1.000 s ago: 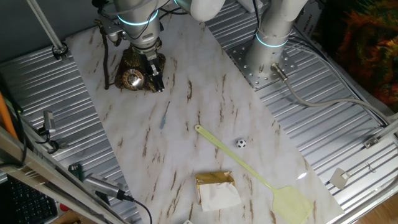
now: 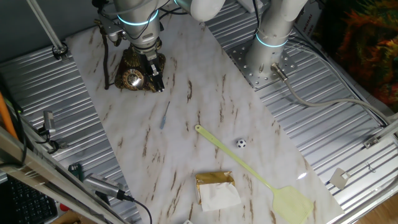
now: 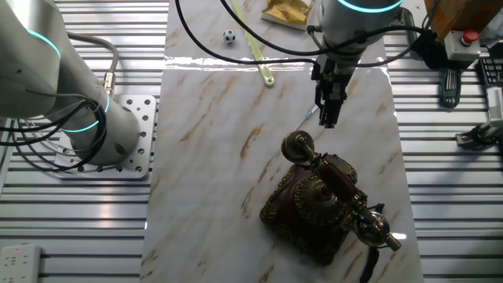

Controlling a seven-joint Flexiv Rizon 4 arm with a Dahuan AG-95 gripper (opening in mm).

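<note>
My gripper (image 2: 160, 89) hangs above the marble-patterned board beside an ornate old-style telephone (image 2: 132, 79), pointing down. Its fingers look closed together, and nothing shows between them. Seen from the opposite side, the gripper (image 3: 328, 123) is apart from the telephone (image 3: 308, 212), whose handset (image 3: 338, 182) lies across the top. A thin screwdriver (image 2: 164, 117) lies on the board near the gripper; in exterior view 2 the arm partly covers it. Farther along are a pale green fly swatter (image 2: 239, 160), a small black-and-white ball (image 2: 241, 143) and a gold and white packet (image 2: 217, 191).
The arm's base (image 2: 266, 59) stands on a metal plate beside the board. Slotted metal rails (image 2: 333, 134) run along both sides. Black cables (image 3: 259, 60) loop from the arm over the board. Bare board lies between the screwdriver and the packet.
</note>
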